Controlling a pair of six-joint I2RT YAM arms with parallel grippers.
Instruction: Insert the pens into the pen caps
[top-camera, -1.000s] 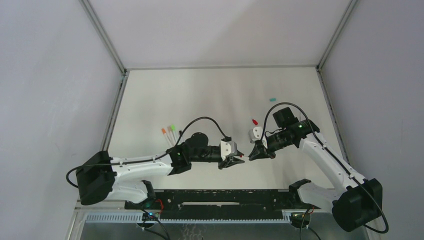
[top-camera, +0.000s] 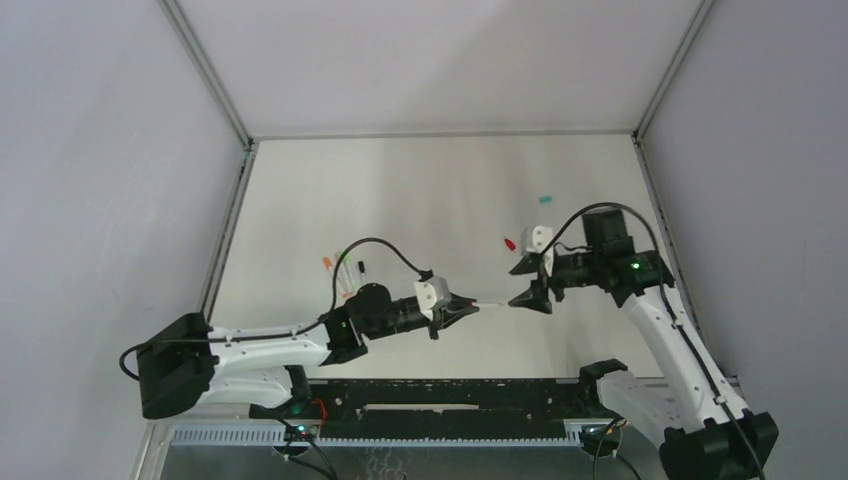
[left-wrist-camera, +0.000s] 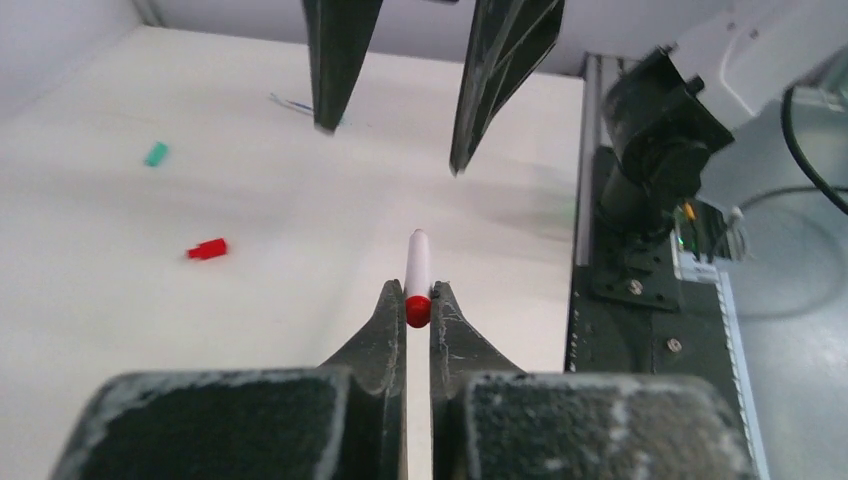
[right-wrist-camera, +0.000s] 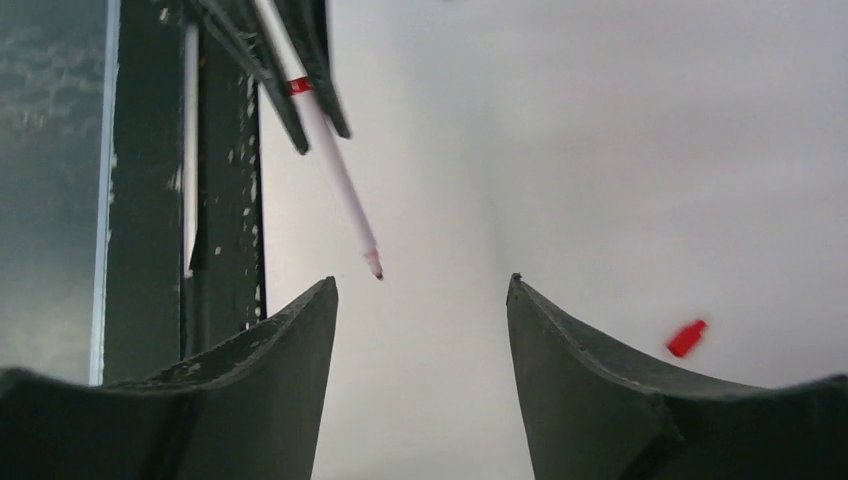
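Note:
A slim white pen with a red band is held by my left gripper, which is shut on it; in the right wrist view its pale tip (right-wrist-camera: 372, 258) points out from the left fingers. Facing it, apart from the pen, my right gripper (top-camera: 516, 285) stands open, nothing between its fingers. A small red cap (top-camera: 509, 244) lies on the table behind the grippers, also seen as a red piece (left-wrist-camera: 208, 249) in the left wrist view. A teal cap (top-camera: 545, 199) lies farther back.
Several pens (top-camera: 328, 264) lie at the table's left, partly behind the left arm. The back and middle of the white table (top-camera: 420, 190) are otherwise clear; a dark rail (top-camera: 500, 395) runs along the front edge.
My left gripper has drawn back a little leftward, exposing the pen. My right gripper has moved up and to the right, opening a wider gap between the two, and appears more widely open.

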